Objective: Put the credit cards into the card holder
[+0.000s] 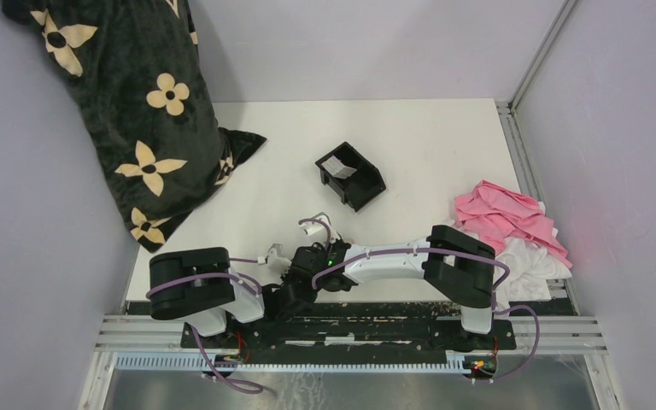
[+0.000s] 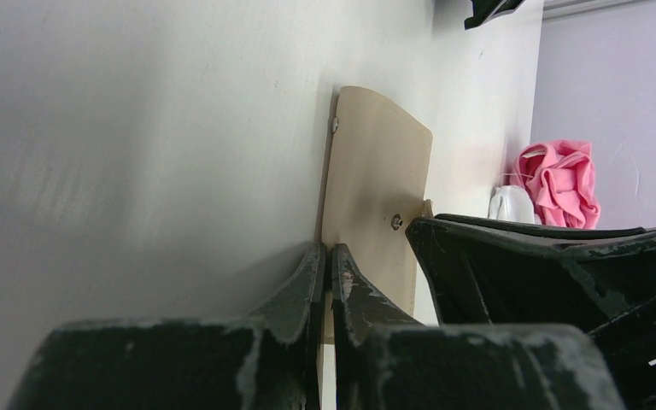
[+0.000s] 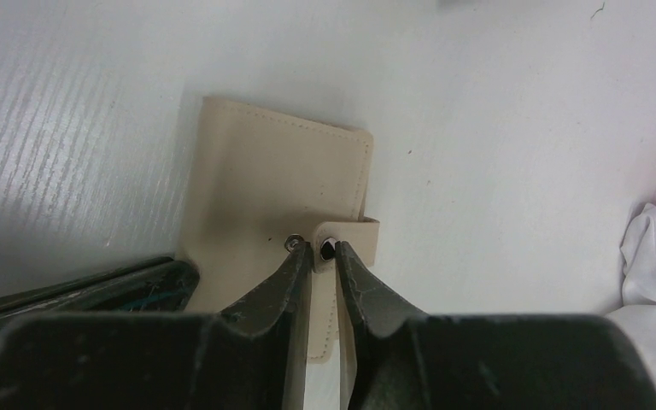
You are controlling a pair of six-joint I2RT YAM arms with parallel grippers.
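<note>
A beige card holder with stitched edges, a snap and a small flap lies on the white table near its front edge, mostly hidden by the arms from above. My left gripper is shut on the holder's near left edge. My right gripper is at the snap flap, its fingertips close around the flap's edge, the fingers part open by a narrow gap. A black open box stands behind the arms, with pale cards inside.
Pink cloth and white cloth lie at the right. A dark flowered blanket covers the back left. The table's back middle is clear apart from the box.
</note>
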